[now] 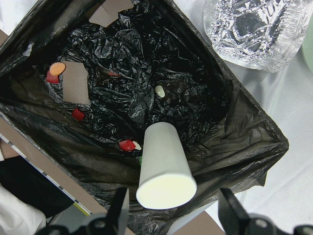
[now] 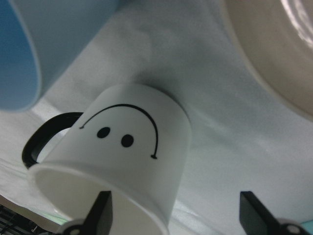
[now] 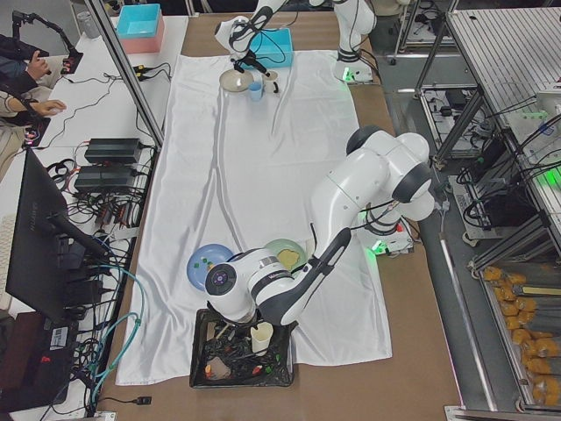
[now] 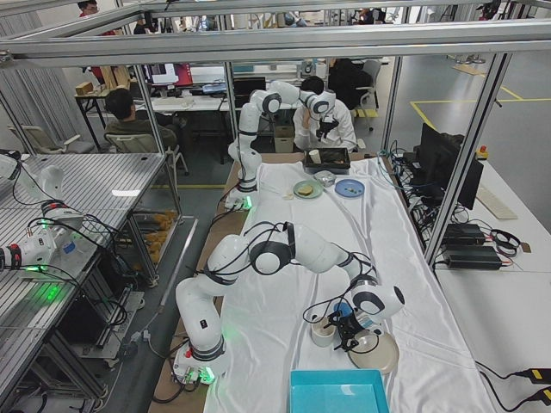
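A white cup (image 1: 164,164) lies on its side in the black-lined bin (image 1: 254,142), among food scraps and cardboard pieces. My left gripper is open just above it, at the bin's near side in the left wrist view. In the right wrist view, my right gripper stands open over a white smiley mug (image 2: 137,147) with a black handle, standing upright beside a blue cup (image 2: 63,34) and a beige plate (image 2: 244,54).
Near the bin are some crumpled silver foil, a blue plate (image 4: 349,188) and a green plate (image 4: 308,188) with food. A turquoise tray (image 4: 338,391) sits by the right arm. The cloth's middle is clear.
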